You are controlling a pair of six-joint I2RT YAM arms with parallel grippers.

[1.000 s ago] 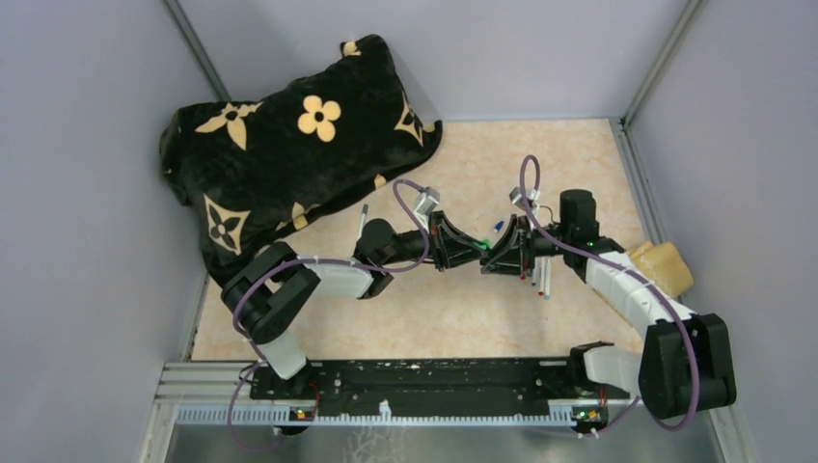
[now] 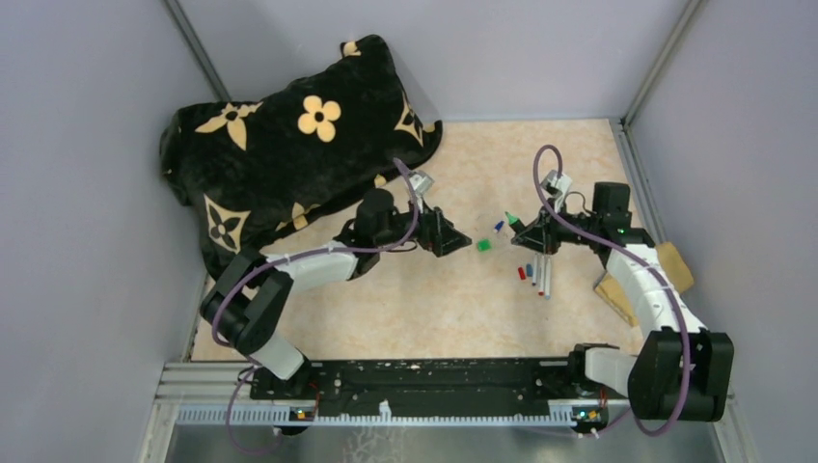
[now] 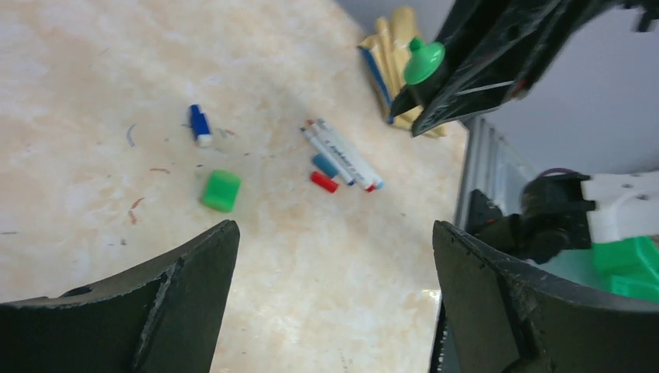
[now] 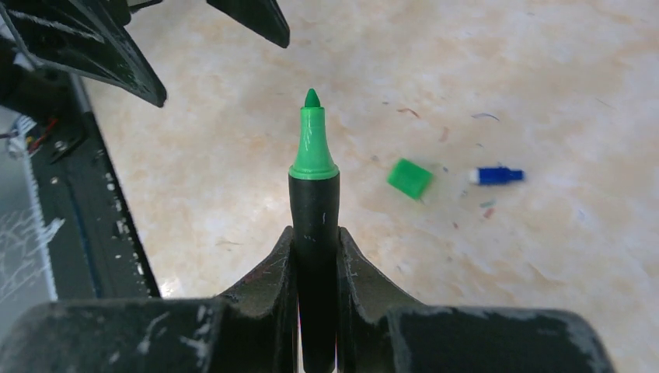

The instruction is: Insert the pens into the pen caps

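My right gripper is shut on a dark marker (image 4: pixel 313 210) with its bare green tip pointing out. My left gripper (image 2: pixel 453 231) stands open, nothing between its fingers, left of and apart from the marker. A green cap (image 3: pixel 221 191) lies on the table below between the grippers, with a blue cap (image 3: pixel 198 123) beyond it. A red cap (image 3: pixel 325 182) and a lighter blue cap (image 3: pixel 325 164) lie beside several white pens (image 3: pixel 350 151) on the right of the table.
A black patterned cushion (image 2: pixel 270 145) fills the back left. Tan folded items (image 2: pixel 666 270) lie at the right edge. The front and middle of the table (image 2: pixel 434 318) are clear.
The grippers have drawn apart: the left moved back and left, the right back and right with the marker. The green cap now shows on the table between them.
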